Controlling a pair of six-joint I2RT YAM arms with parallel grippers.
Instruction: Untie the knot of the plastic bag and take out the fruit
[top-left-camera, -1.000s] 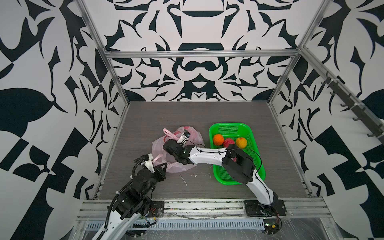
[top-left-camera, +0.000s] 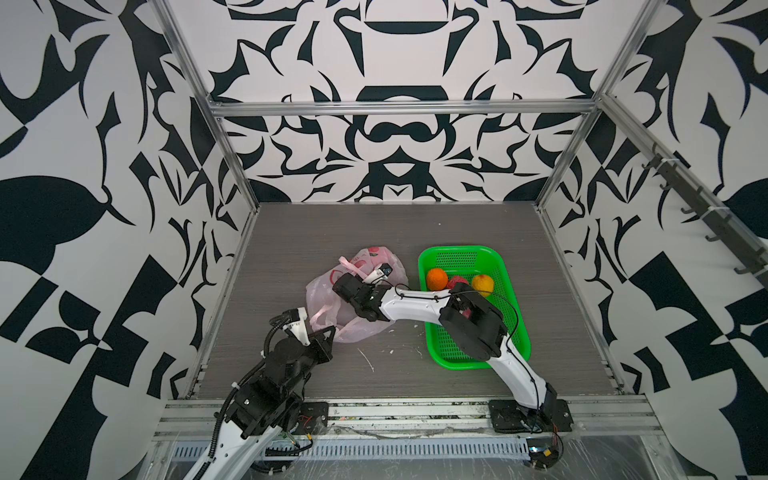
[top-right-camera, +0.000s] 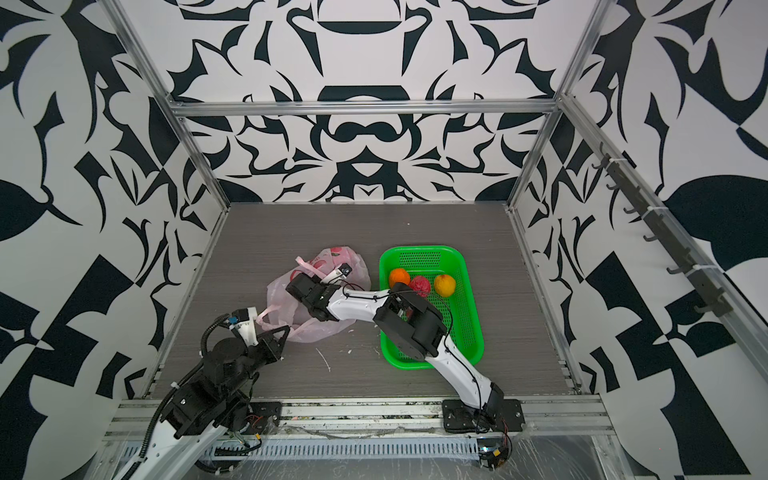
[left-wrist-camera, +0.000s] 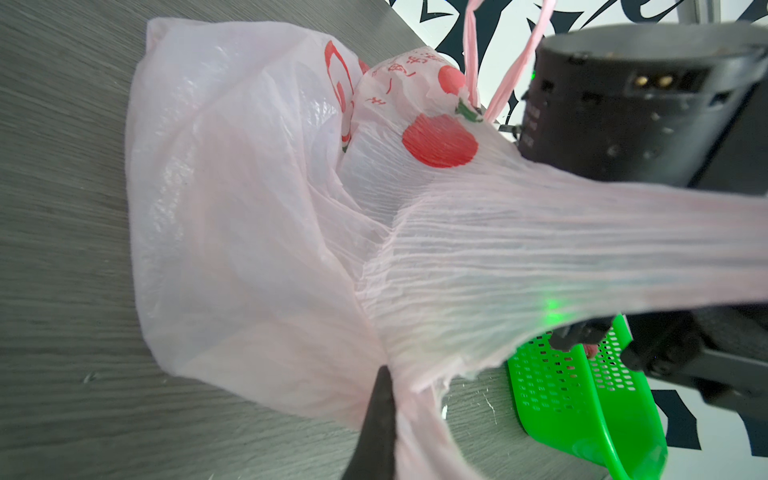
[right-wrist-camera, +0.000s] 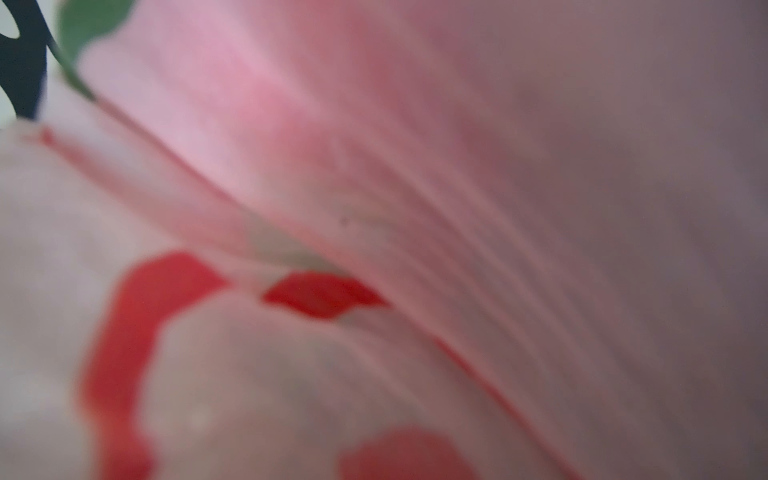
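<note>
A crumpled pink plastic bag (top-left-camera: 324, 308) with red fruit prints lies left of the green basket (top-left-camera: 512, 336). My left gripper (top-left-camera: 324, 334) is at its front-left edge, shut on gathered bag film, which stretches away from the dark finger (left-wrist-camera: 372, 432) in the left wrist view. My right gripper (top-right-camera: 304, 288) reaches into or over the upper middle of the bag; its fingers are hidden, and bag film fills the blurred right wrist view.
The basket holds an orange (top-left-camera: 436, 279), two red fruits (top-right-camera: 420, 285) and a yellow fruit (top-left-camera: 482, 283). Bare table (top-left-camera: 384, 224) lies behind the bag and basket. Patterned walls enclose the table.
My right gripper and wrist have shifted slightly up from a second ago, and the bag's top and pink handles have changed shape. My left arm is still.
</note>
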